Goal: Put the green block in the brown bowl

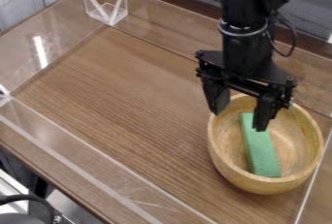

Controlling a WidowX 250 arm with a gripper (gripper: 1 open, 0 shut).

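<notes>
The green block [261, 150] lies inside the brown bowl [230, 170], its long side running from the bowl's far part toward the near rim. Over the far side of the bowl is my black gripper [242, 116], pointing down. Its two fingers stand apart, one near the bowl's left rim and the other in front of the block's upper end. Nothing is gripped between them, and the block rests in the bowl, its far end close to the fingers.
A clear wire-like holder [105, 7] stands at the far left of the wooden table [116, 92]. The table's middle is bare. Dark cables [29, 204] lie beyond the edge at lower left.
</notes>
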